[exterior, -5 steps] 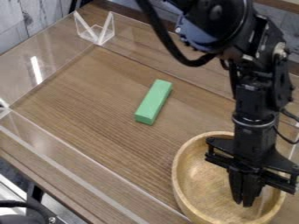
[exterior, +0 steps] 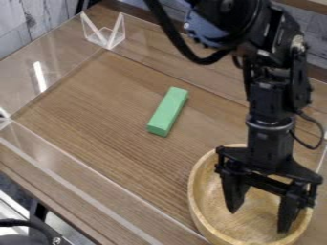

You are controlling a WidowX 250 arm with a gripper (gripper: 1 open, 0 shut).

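My black gripper (exterior: 266,191) hangs at the right, low over a round tan bowl (exterior: 211,209), its two fingers apart and reaching down inside the bowl's outline. The gripper is open; the bowl's floor under it is partly hidden by the fingers. A green rectangular block (exterior: 167,110) lies on the wooden surface left of the arm.
A clear plastic holder (exterior: 103,30) stands at the back left. The wooden surface (exterior: 90,124) is mostly clear at the left and middle, with an edge and dark items at the lower left.
The gripper has risen slightly and shifted a little left over the bowl, its fingers now showing more clearly apart. The block and bowl look unmoved.
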